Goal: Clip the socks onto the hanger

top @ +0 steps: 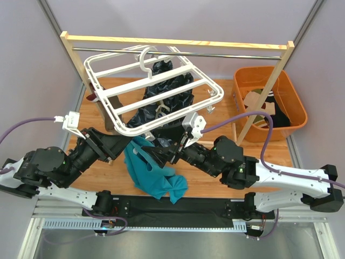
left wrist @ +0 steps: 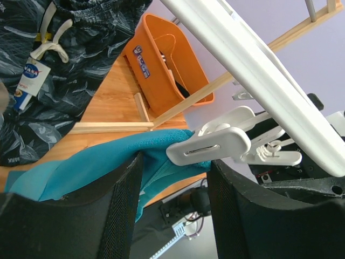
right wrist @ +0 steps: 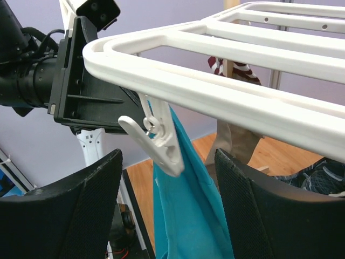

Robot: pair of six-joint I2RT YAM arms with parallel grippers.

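The teal sock [top: 153, 170] hangs below the front edge of the white hanger [top: 156, 86]. In the left wrist view its upper end [left wrist: 156, 137] runs up to a white clip [left wrist: 210, 147] on the hanger; whether the clip pinches it I cannot tell. Around the sock's top, my left gripper is open, a finger on each side. Facing the same clip [right wrist: 156, 140], my right gripper has its fingers apart, with the clip and sock showing in the gap beyond them. In the top view, both grippers meet below the hanger's front bar.
A wooden rack with a metal rod [top: 178, 53] carries the hanger. Dark crinkled cloth [top: 167, 97] and a brown striped sock [right wrist: 237, 137] hang beneath it. An orange bin [top: 294, 116] with other socks stands at right. Bare wooden floor shows around the teal sock.
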